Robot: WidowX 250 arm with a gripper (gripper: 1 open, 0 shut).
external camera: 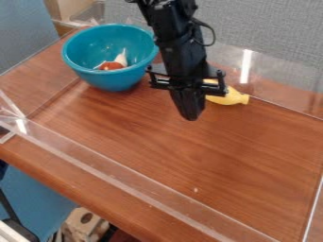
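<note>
The black arm reaches down from the top middle, its gripper (191,110) pointing down over the wooden table (177,165), apparently shut with nothing visible between its fingers. Behind it to the right lies a yellow object (232,97), partly hidden by the arm. At the back left a blue bowl (101,77) holds a white item and a reddish-orange item.
The front and right of the table are clear. Clear edging runs round the tabletop. A blue surface with some hardware lies below the table at the lower left.
</note>
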